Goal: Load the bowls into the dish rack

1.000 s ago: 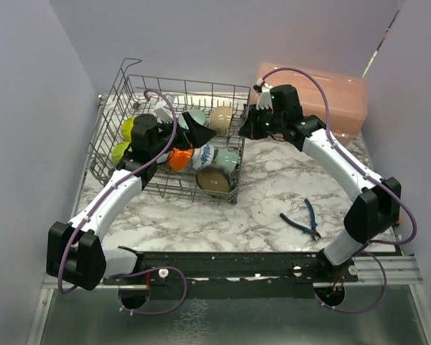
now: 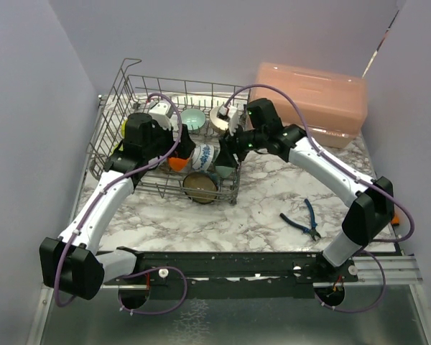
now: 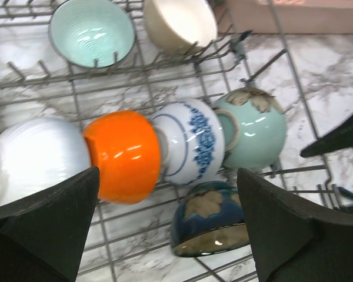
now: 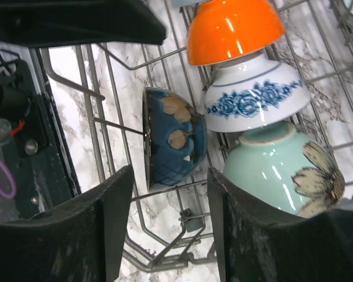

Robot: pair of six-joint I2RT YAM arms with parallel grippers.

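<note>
My left gripper stands open over the middle of the wire rack, holding nothing. My right gripper is part open over the rack's right front, above a navy patterned bowl (image 4: 173,141) lying on its side in the front section, with a mint bowl (image 4: 270,170) beside it. An orange bowl (image 3: 123,153) and a white-blue bowl (image 3: 188,141) rest in a row with the mint one; another white bowl (image 3: 41,158) is at their left. A pale green bowl (image 3: 91,35) and a cream bowl (image 3: 182,20) sit in the back section.
A peach plastic bin (image 2: 309,100) stands behind, at the right. Blue-handled pliers (image 2: 309,230) lie on the marble counter right of the rack, where the surface is otherwise clear. Yellow-green bowls are partly hidden at the rack's left.
My right gripper has moved left and down, from beside the rack's back right to over its right front bowls. The left gripper has shifted slightly left.
</note>
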